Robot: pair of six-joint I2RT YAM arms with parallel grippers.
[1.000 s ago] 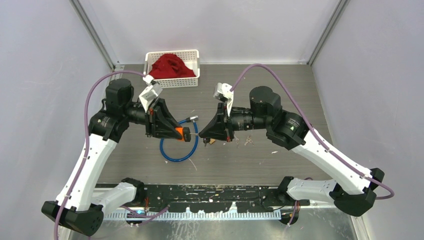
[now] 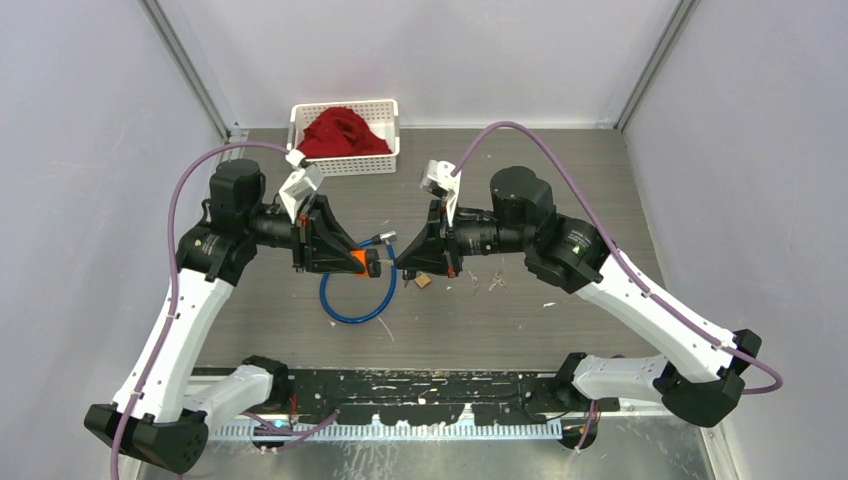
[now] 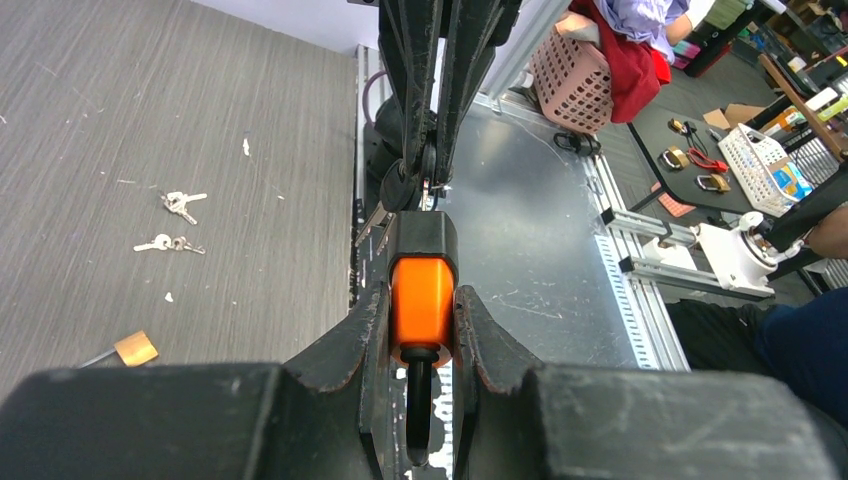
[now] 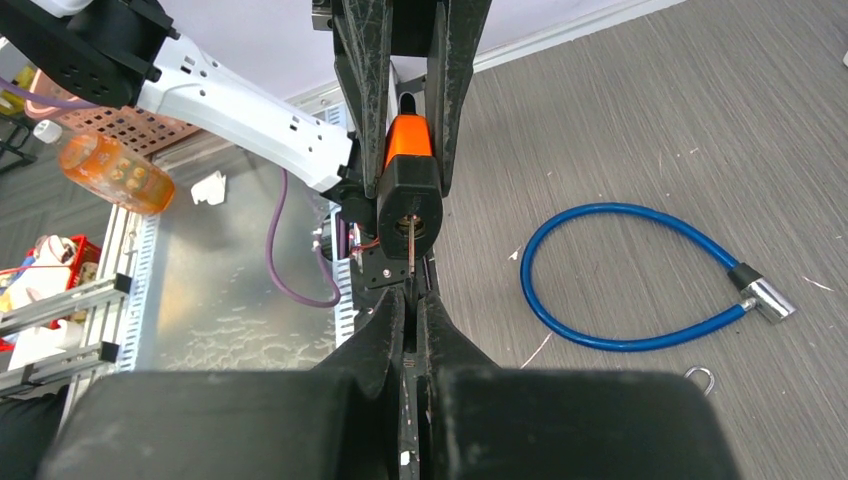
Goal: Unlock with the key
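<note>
An orange-and-black lock is held level between the fingertips of my left gripper (image 2: 365, 262); in the right wrist view its black face (image 4: 408, 200) shows a keyhole. My right gripper (image 2: 398, 262) faces it from the right, shut on a key (image 4: 411, 245) whose thin blade reaches to the keyhole; how deep it sits I cannot tell. Below on the grey floor lie a blue cable lock (image 4: 620, 340), loose keys (image 3: 178, 204) and a small brass-coloured padlock (image 2: 423, 281).
A white basket (image 2: 345, 164) with red cloth stands at the back left. Walls bound the floor at the back and sides. The right part of the floor (image 2: 570, 170) is mostly clear.
My right gripper has shifted slightly leftward and toward the back, bringing the key closer to the lock. The left arm is nearly still.
</note>
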